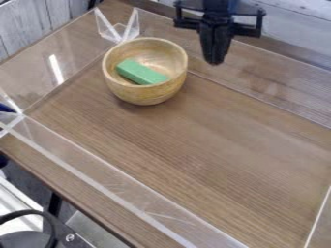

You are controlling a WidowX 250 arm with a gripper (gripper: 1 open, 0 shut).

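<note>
A wooden bowl [165, 92] sits at the upper left of the table, with a green block [139, 72] lying inside it. My black gripper [215, 56] hangs above the table at the top, to the right of and behind the bowl. It is shut, with nothing visible between its fingers.
A clear, angular plastic object [119, 29] stands behind the bowl. Clear plastic panels run along the left and front edges of the wooden table [195, 165]. The middle and right of the table are bare.
</note>
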